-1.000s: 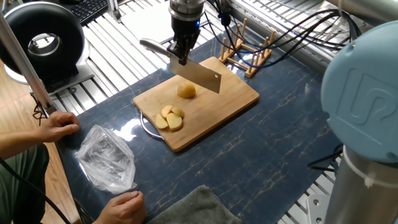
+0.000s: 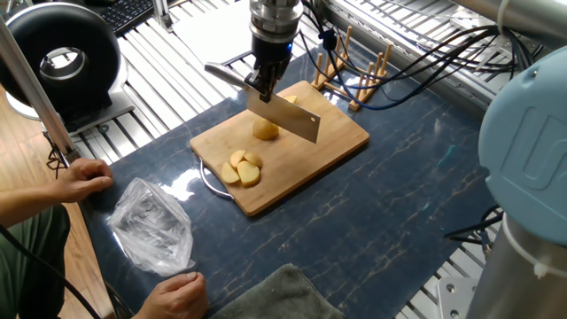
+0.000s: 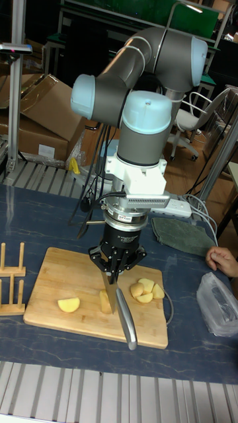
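A cleaver (image 2: 288,117) with a broad metal blade and a grey handle is held above the cutting board (image 2: 310,159). My gripper (image 2: 262,96) is shut on it near where handle and blade meet. In the other exterior view the cleaver (image 3: 127,320) appears nearly edge-on, handle toward that camera, below my gripper (image 3: 112,277). One potato piece (image 2: 265,129) sits mid-board, just beyond the blade in the first view. Several cut potato pieces (image 2: 242,168) lie grouped near one end. Another potato half (image 3: 68,305) rests toward the opposite end, mostly hidden by the blade in the first view.
A wooden rack (image 2: 354,75) stands behind the board. A clear plastic bag (image 2: 152,228) and a grey-green cloth (image 2: 279,297) lie on the dark table. A person's hands (image 2: 84,180) rest at the table's edge. Open tabletop (image 2: 381,204) extends right of the board.
The gripper and cleaver have shifted slightly right and down in the first exterior view, still together. The arm's blue joint cover has moved right. The potatoes and board have not moved.
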